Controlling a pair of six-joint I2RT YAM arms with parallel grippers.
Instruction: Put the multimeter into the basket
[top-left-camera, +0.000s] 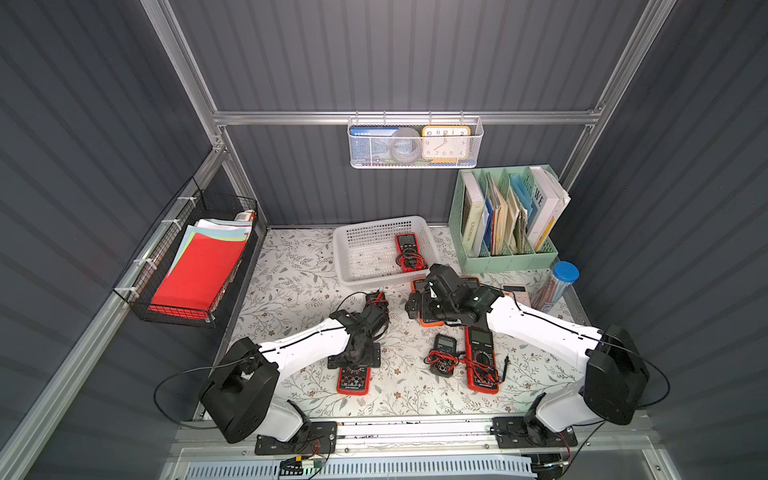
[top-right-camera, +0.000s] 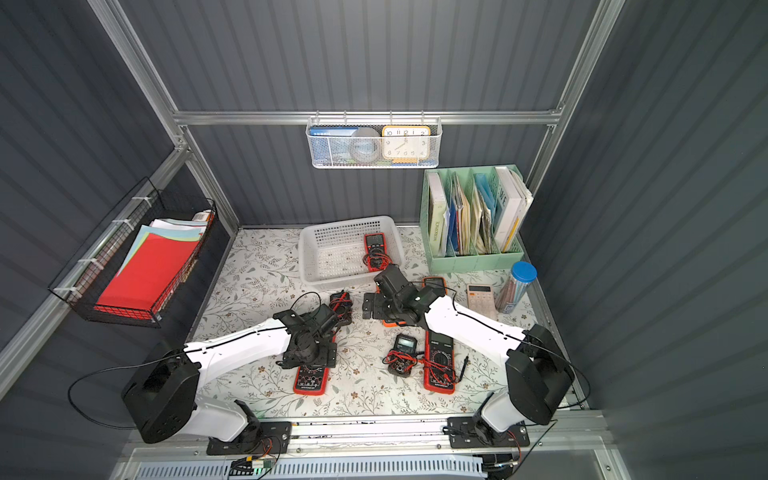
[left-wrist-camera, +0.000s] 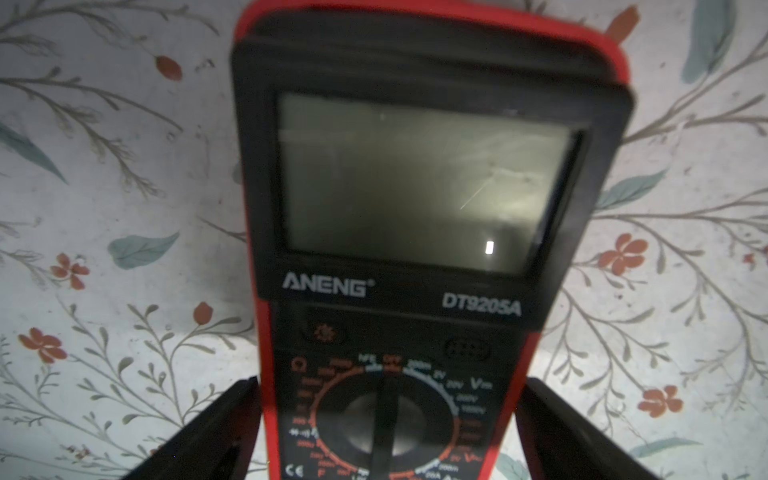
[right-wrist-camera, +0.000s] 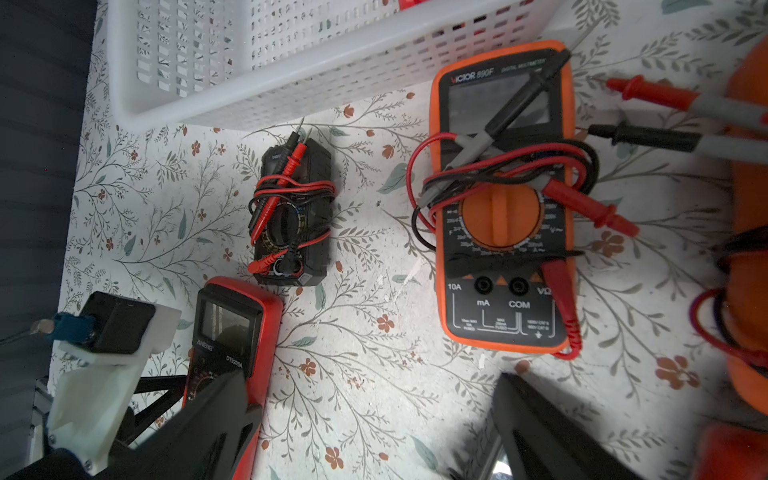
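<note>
A red-cased multimeter with a black face (left-wrist-camera: 416, 288) is tilted up off the table at front left, between my left gripper's fingers. My left gripper (top-left-camera: 353, 358) is over it, with a finger on either long side; they grip the case. The dial sits between the fingertips in the left wrist view. The white basket (top-left-camera: 344, 260) stands at the back, with another red multimeter (top-left-camera: 408, 249) inside at the right. My right gripper is open and empty above the table, near the orange multimeter (right-wrist-camera: 524, 312).
A small dark multimeter (right-wrist-camera: 312, 216) with wound leads lies between the left gripper and the basket. More multimeters, such as the red one (top-left-camera: 480, 344), lie front right. A green file rack (top-left-camera: 512, 260) and blue-capped jar (top-left-camera: 565, 272) occupy the right side.
</note>
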